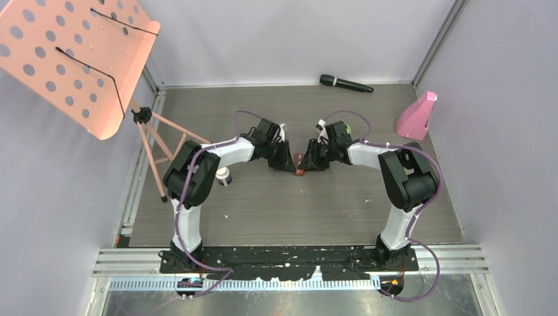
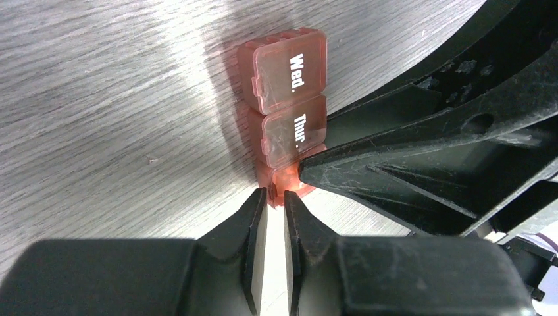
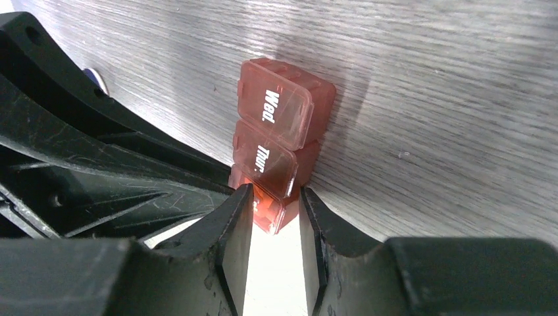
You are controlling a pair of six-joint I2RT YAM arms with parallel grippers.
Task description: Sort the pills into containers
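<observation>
A red translucent pill box [image 1: 299, 173] lies on the table between my two grippers. Its lids marked Wed. [image 2: 289, 72] and Thur. [image 2: 294, 131] look closed in the left wrist view. The end compartment [image 2: 289, 179] shows bright orange inside; whether its lid is up, I cannot tell. My right gripper is shut across the box near that end, a finger on either side. Just at the same end, my left gripper has its tips parted by a narrow gap, nothing clearly held between them. No loose pills show.
A small white bottle with a dark label [image 1: 223, 176] stands beside the left forearm. Something green [image 1: 347, 130] is partly hidden behind the right wrist. A black microphone [image 1: 346, 83] and a pink object [image 1: 416, 116] lie farther back. The front table is clear.
</observation>
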